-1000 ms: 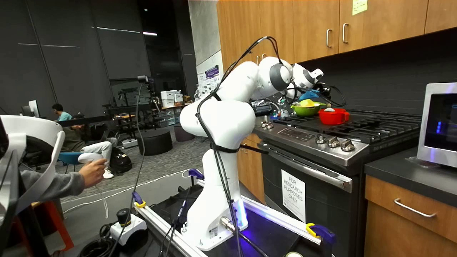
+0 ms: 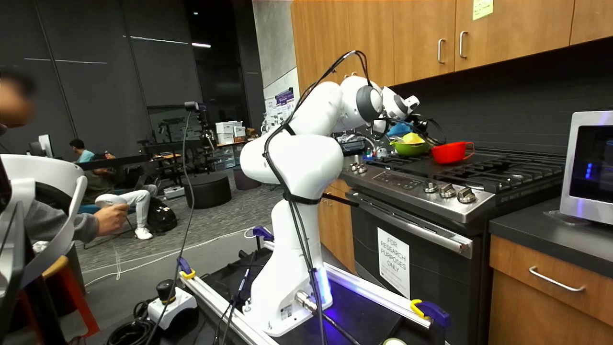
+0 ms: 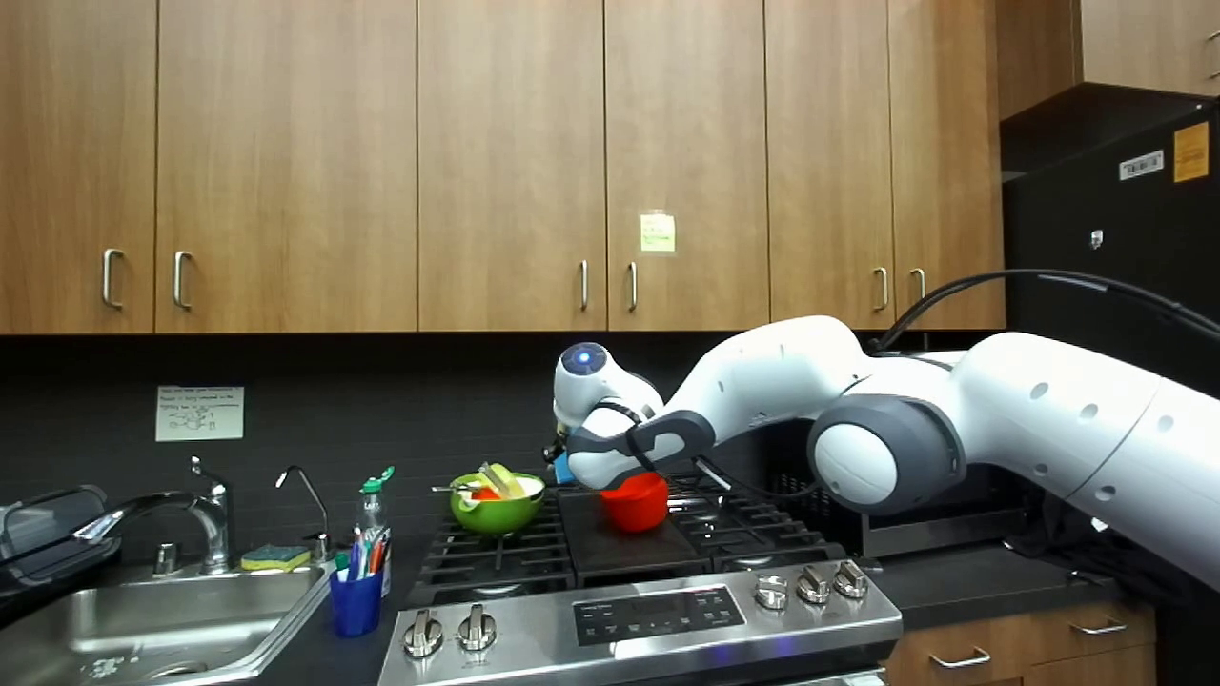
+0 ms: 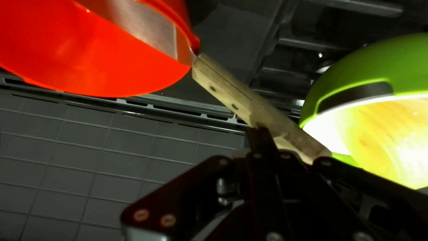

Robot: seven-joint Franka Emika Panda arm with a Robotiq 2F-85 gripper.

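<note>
A metal-bladed utensil with a riveted wooden handle (image 4: 224,90) rests its blade (image 4: 148,26) inside the red pot (image 4: 100,60). The handle slants out past the rim toward the green bowl (image 4: 357,76). My gripper is shut, its dark fingertips right at the handle's middle; whether any of the handle lies between them, I cannot tell. In exterior view 1 the red pot (image 2: 449,152) looks slightly tipped on the stove. Exterior view 2 shows the pot (image 3: 636,503) partly covered by my wrist, with the gripper itself mostly hidden.
The green bowl (image 3: 494,516), holding yellow items, stands on the stove grates left of the pot in exterior view 2. Behind runs the dark tiled wall (image 4: 80,160). A blue cup of pens (image 3: 355,602) and the sink (image 3: 172,629) are farther left. Cabinets hang above.
In exterior view 1, my wrist has moved left and a little lower. The red pot looks shifted and more tipped, and the pale item in its opening is no longer visible.
</note>
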